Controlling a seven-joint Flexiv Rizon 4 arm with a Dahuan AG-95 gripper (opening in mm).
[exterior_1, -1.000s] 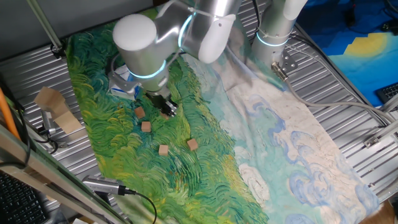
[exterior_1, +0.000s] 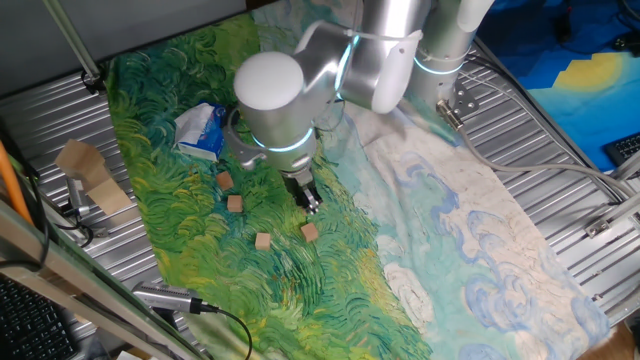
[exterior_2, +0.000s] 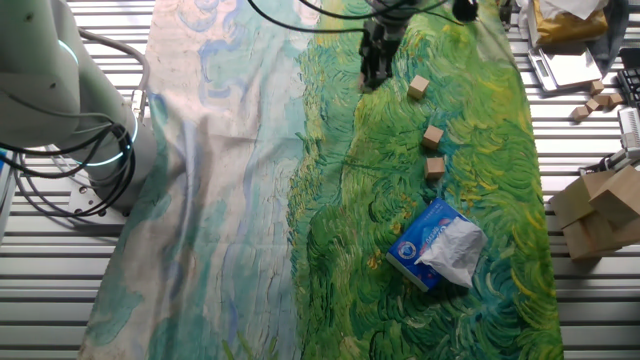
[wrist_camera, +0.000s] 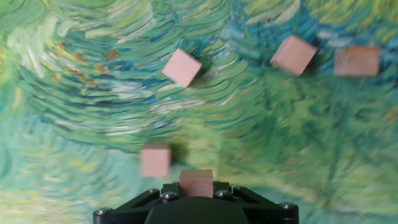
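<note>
In the wrist view my gripper is shut on a small wooden cube (wrist_camera: 196, 177), which shows between its fingertips at the bottom edge. Four-sided blocks of the same kind lie loose on the painted cloth: one cube (wrist_camera: 155, 160) close to the left of the held one, another (wrist_camera: 182, 68) farther off, and a pair (wrist_camera: 293, 55) at upper right. Exterior view 1 has the gripper (exterior_1: 312, 204) above the cloth, just behind the nearest loose cube (exterior_1: 309, 232). The held cube is hard to make out there.
A blue tissue pack (exterior_1: 205, 132) stands on the cloth behind the cubes. Beyond the cloth's left edge sits an open cardboard box (exterior_1: 92, 178). The pale side of the cloth (exterior_1: 450, 220) is clear. Cables (exterior_2: 330, 20) cross the top of exterior view 2.
My gripper has moved right and toward the front in exterior view 1, away from the tissue pack. The loose cubes have stayed where they were.
</note>
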